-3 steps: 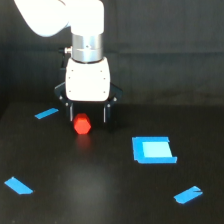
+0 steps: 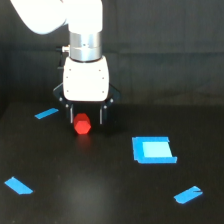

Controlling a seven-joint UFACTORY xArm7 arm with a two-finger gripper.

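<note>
A small red block (image 2: 82,124) rests on the dark table, left of the middle. The white arm comes down from the top of the view, and its gripper (image 2: 87,116) hangs right at the block. Its dark fingers stand apart and open, one near the block's left side and the other off to its right with a gap. Against the dark background the fingertips are hard to make out, and their height above the table cannot be told.
A blue taped square with a pale centre (image 2: 156,150) lies to the right on the table. Blue tape strips mark the back left (image 2: 46,113), front left (image 2: 18,186) and front right (image 2: 188,195). The table between them is clear.
My gripper has shifted very slightly to the left. The red block has not visibly moved.
</note>
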